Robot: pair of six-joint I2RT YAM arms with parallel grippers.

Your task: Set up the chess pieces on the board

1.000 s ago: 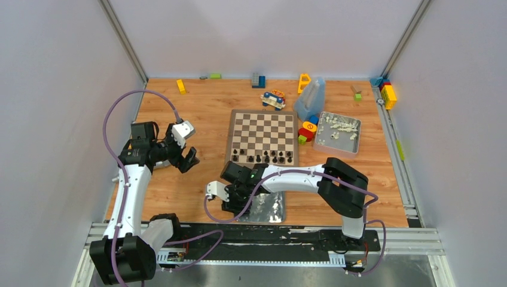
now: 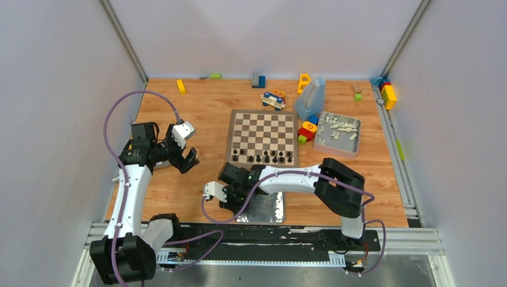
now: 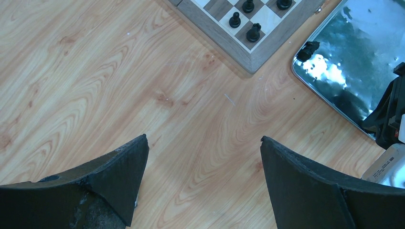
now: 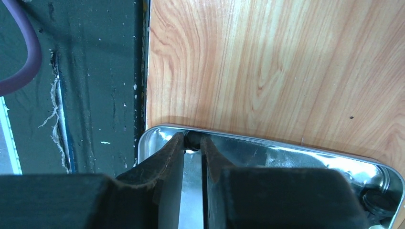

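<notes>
The chessboard point(image 2: 263, 131) has black pieces standing along its near side; pale pieces lie in the plastic box point(image 2: 344, 137). My right gripper point(image 2: 230, 203) is down over the metal tray point(image 2: 267, 209). In the right wrist view, a dark piece point(image 4: 193, 140) sits just at its fingertips by the tray's wall, fingers close about it; whether they grip it is unclear. Another dark piece point(image 4: 378, 203) lies at the tray's right end. My left gripper point(image 2: 189, 156) is open and empty above bare wood left of the board.
Toy bricks point(image 2: 306, 133) and a blue translucent bag point(image 2: 311, 95) stand right of and behind the board. The table's near edge runs beside the metal tray. Bare wood point(image 2: 203, 125) lies free left of the board.
My right gripper has shifted slightly to the left over the metal tray. The left arm and the board look unchanged.
</notes>
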